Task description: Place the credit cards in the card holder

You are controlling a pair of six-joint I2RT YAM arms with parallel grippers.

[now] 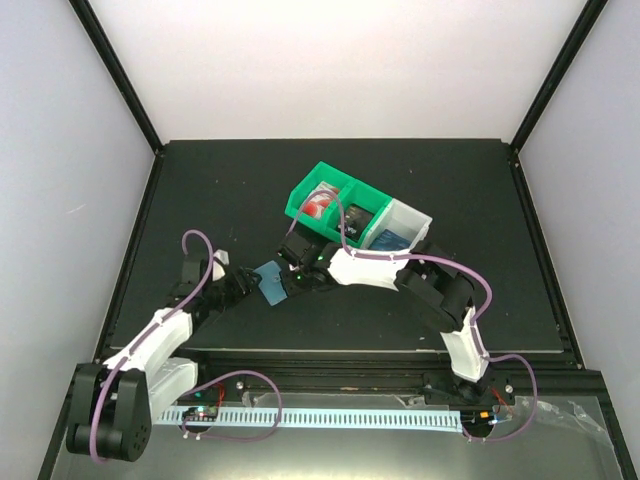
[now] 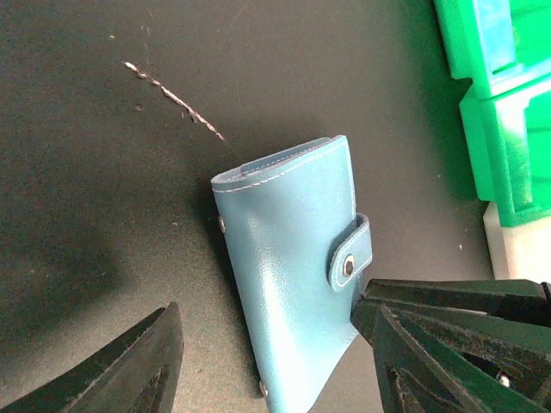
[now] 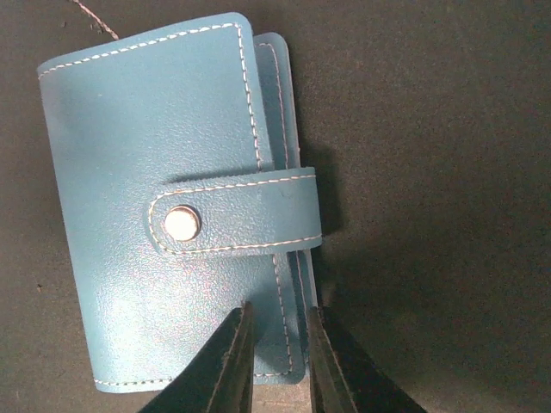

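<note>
The light-blue card holder [image 1: 270, 283] lies on the black table between the two grippers, its strap [image 3: 232, 211] snapped down over the edge. In the left wrist view the holder [image 2: 284, 249] looks tilted up on its side. My right gripper is shut on the holder's strap-side edge, near a lower corner. My left gripper has its fingers apart, on either side of the holder's near part in its view; whether they touch it I cannot tell. Cards [image 1: 318, 200] lie in the tray's green compartments, and a blue item [image 1: 389, 241] lies in its white compartment.
The tray [image 1: 360, 185], green with a white end section, sits just behind the right forearm. The table [image 1: 220, 180] is free at the back left and along the right side.
</note>
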